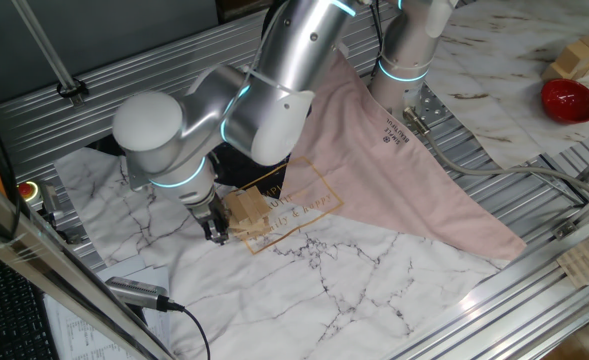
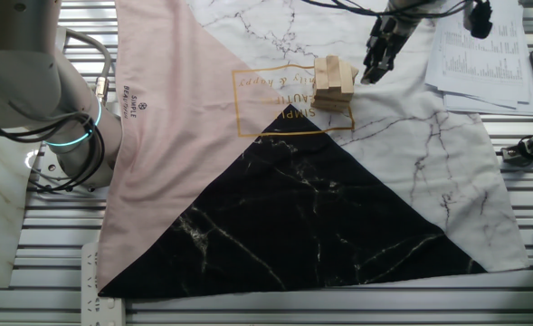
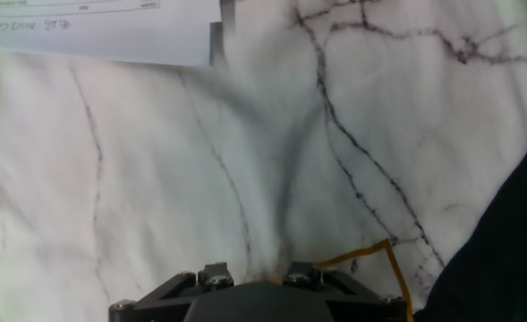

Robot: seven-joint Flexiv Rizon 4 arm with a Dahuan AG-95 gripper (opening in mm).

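Note:
A small stack of pale wooden blocks sits on the cloth, over the gold-framed lettering. From the other side, the same wooden blocks show just beside my gripper, with a narrow gap between them. My gripper points down close to the cloth at the blocks' left. In the wrist view the two fingertips of my gripper stand apart at the lower edge, with nothing seen between them. The blocks are not visible in that view.
The cloth has pink, black and white marbled parts. A red bowl and more wooden blocks stand at the far right. Paper sheets and a black cabled device lie near the table's edge. White marbled cloth in front is clear.

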